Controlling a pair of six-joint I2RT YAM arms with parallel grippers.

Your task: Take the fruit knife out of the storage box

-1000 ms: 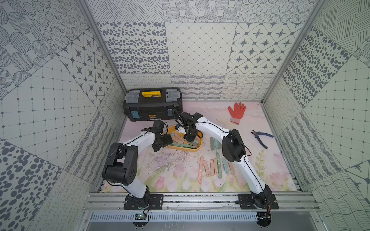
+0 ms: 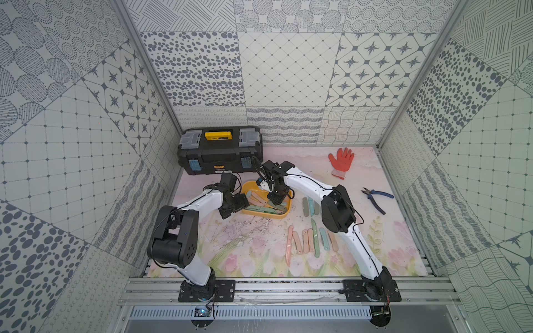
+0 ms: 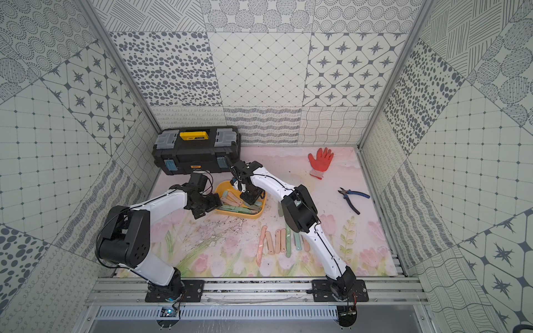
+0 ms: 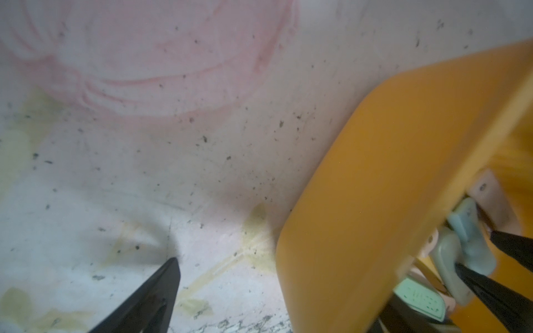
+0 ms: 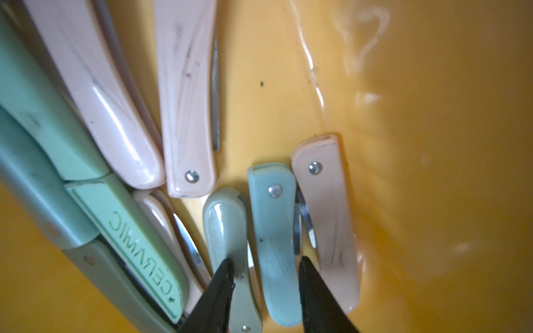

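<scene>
The orange storage box (image 4: 361,166) holds several folded fruit knives in pink, mint, teal and green. My right gripper is low inside it, fingertips part open at the lower ends of a grey-green knife (image 5: 222,227), a teal knife (image 5: 274,233) and close to a pink knife (image 5: 327,222); whether it grips any is unclear. My left gripper (image 2: 236,205) stands open at the box's left side, one finger (image 4: 150,305) outside over the table and the other mostly hidden by the box wall.
Several more knives (image 2: 297,241) lie in rows right of and in front of the box. A black toolbox (image 2: 219,155) stands behind, a red glove (image 2: 341,161) and pliers (image 2: 377,197) at the right. The front-left table is clear.
My right gripper has shifted slightly right within the box over the last second. The left arm has not moved.
</scene>
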